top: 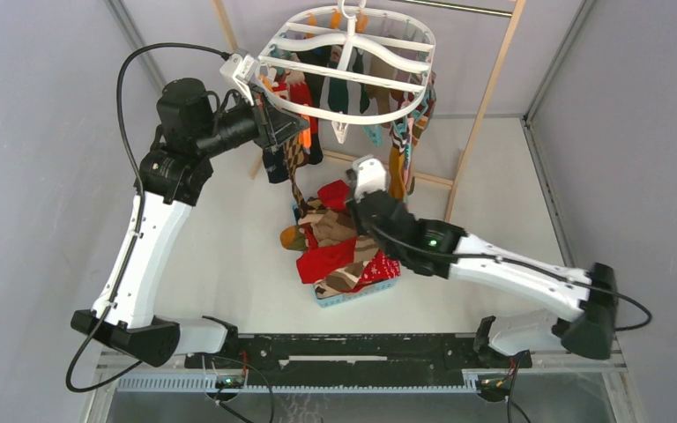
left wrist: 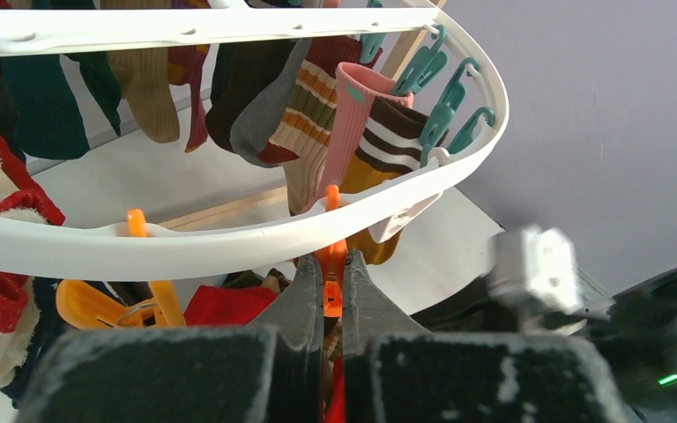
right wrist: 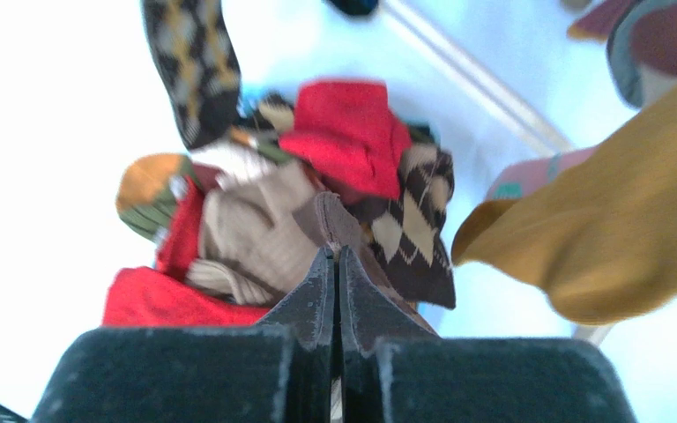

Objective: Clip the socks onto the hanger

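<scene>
The white hanger (top: 363, 79) hangs at the top of the top view, several socks clipped along it. My left gripper is shut on an orange clip (left wrist: 332, 251) at the hanger's near rim; no sock shows in that clip. Over the basket, my right gripper is shut with a thin fold of a brown sock (right wrist: 339, 220) at its fingertips. Part of that sock trails behind the fingers. Below lies the sock pile (right wrist: 256, 225), blurred by motion. From the top view the right fingertips are hidden.
A light blue basket (top: 353, 299) holds the pile. A mustard sock (right wrist: 599, 211) hangs close on the right of my right gripper. A free orange clip (left wrist: 97, 304) and teal clips (left wrist: 441, 110) sit on the rim. The wooden stand (top: 485, 97) is behind.
</scene>
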